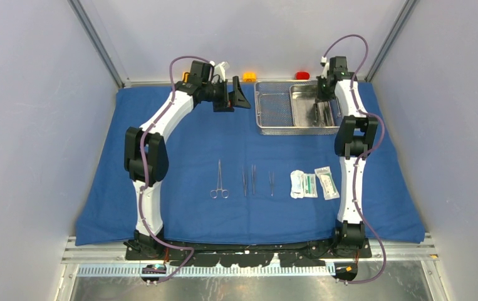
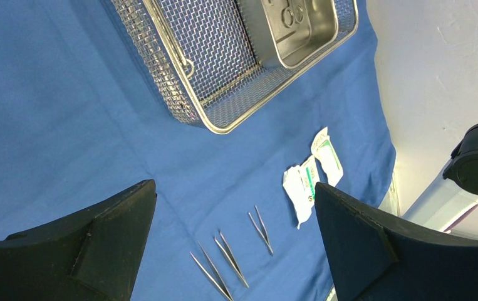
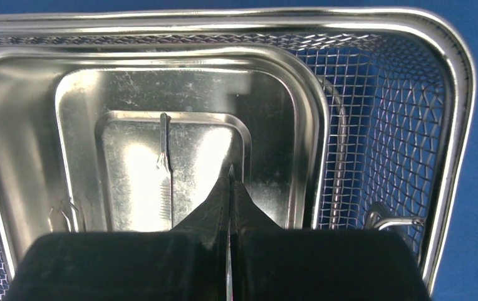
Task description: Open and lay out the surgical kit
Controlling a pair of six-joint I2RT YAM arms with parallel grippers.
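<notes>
In the right wrist view, my right gripper is shut over the inner steel tray (image 3: 280, 144); nothing clearly shows between its fingers, though a thin metal tip pokes out just beyond them. A slim scalpel-like tool (image 3: 165, 169) lies in the tray left of the fingertips. The tray sits in the wire basket (image 1: 275, 130). Left of the basket, my left gripper hangs open and empty. On the cloth lie ring-handled forceps (image 1: 220, 188), tweezers (image 1: 245, 182), and several white-green packets (image 1: 327, 183).
A ring-handled tool (image 3: 389, 221) and a curved metal rod (image 3: 339, 157) lie in the basket's right gap. The basket's own wire handle (image 2: 186, 63) runs along its left inner wall. Blue cloth (image 1: 192, 144) is bare at the left and between basket and laid-out tools.
</notes>
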